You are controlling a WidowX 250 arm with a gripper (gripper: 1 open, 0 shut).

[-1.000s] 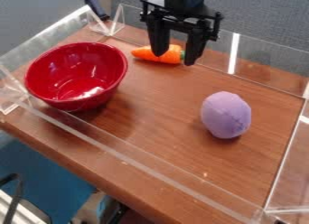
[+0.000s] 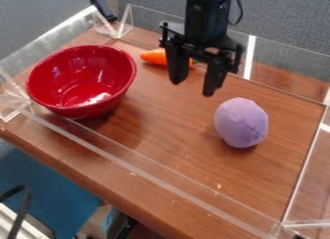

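My black gripper (image 2: 195,67) hangs over the back middle of the wooden table (image 2: 168,171), its fingers apart and nothing visible held. Behind it an orange carrot-like object (image 2: 156,56) lies partly hidden by the gripper. A red bowl (image 2: 80,81) sits at the left, empty. A purple round object (image 2: 241,122) rests on the right.
Clear plastic walls (image 2: 265,52) border the table. The middle and front of the tabletop are bare. Cables and hardware show off the table at the lower left.
My gripper has moved downward in the view and slightly to the right, now covering more of the orange object. The bowl and purple object have not moved.
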